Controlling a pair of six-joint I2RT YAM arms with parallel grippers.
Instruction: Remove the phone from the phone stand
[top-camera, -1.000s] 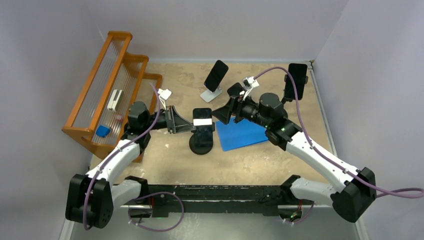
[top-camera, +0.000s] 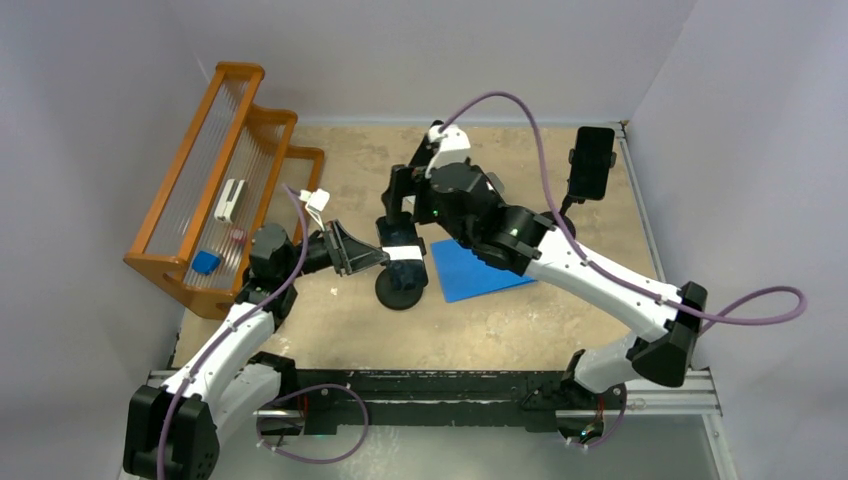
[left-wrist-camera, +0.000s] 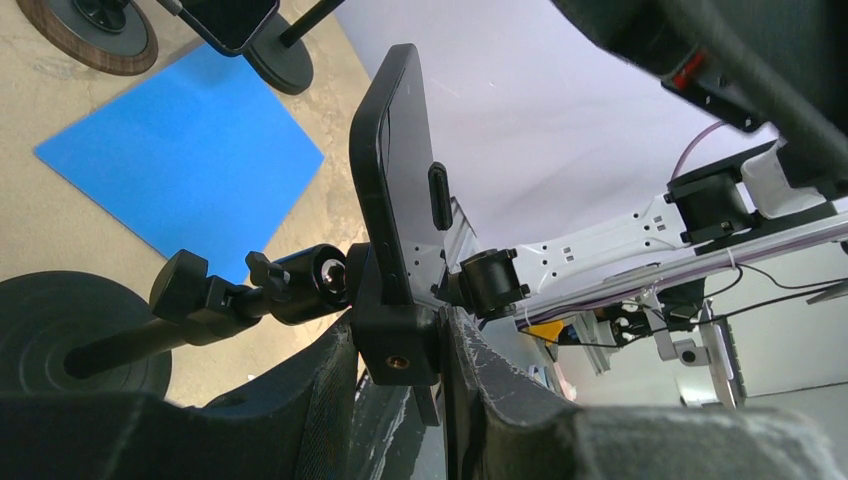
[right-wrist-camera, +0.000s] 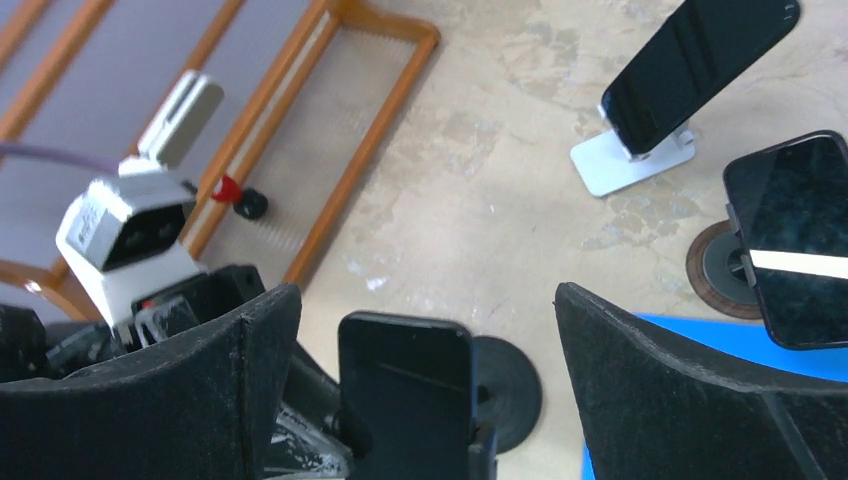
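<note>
The centre phone (top-camera: 404, 269), black with a white strip, stands in a holder on a round black base (left-wrist-camera: 60, 310). My left gripper (top-camera: 378, 258) is shut on the holder at the phone's side; in the left wrist view the phone (left-wrist-camera: 375, 170) rises edge-on from the holder clamp (left-wrist-camera: 395, 355) between the fingers. My right gripper (top-camera: 410, 185) is above and just behind it, open; in the right wrist view the phone (right-wrist-camera: 400, 390) lies below, between the open fingers.
A wooden rack (top-camera: 180, 260) stands left, a blue mat (top-camera: 475, 280) right of the centre stand. Other phones sit on stands at the back (right-wrist-camera: 680, 70) and far right (top-camera: 591, 160). The front of the table is clear.
My right arm has moved left, up and toward the back, over the centre phone. The left gripper has shifted very little and stays on the holder.
</note>
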